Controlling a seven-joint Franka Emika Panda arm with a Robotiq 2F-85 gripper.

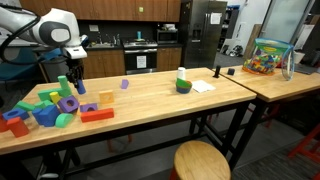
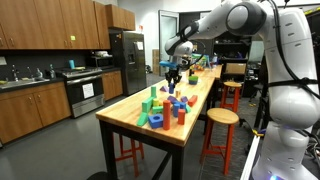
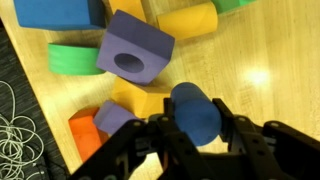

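A blue cylinder [image 3: 197, 117] is held end-on between the dark fingers of my gripper, which is shut on it. In exterior view 1 the gripper [image 1: 75, 68] hangs over the far edge of a block pile, with the blue cylinder [image 1: 81, 88] beneath it. Exterior view 2 shows the arm [image 2: 181, 50] reaching down over the far end of the blocks. Beside the cylinder in the wrist view lie a yellow block [image 3: 142, 99] and a purple block with a hole [image 3: 135, 48]. Whether the cylinder's lower end touches the table is hidden.
Several coloured blocks crowd the table's left end, among them a red bar [image 1: 97, 115], a purple ring [image 1: 69, 104] and an orange block [image 1: 106, 97]. A green bowl [image 1: 183, 86] stands farther right. Bare table [image 1: 150, 98] lies between. A stool [image 1: 202, 160] stands in front.
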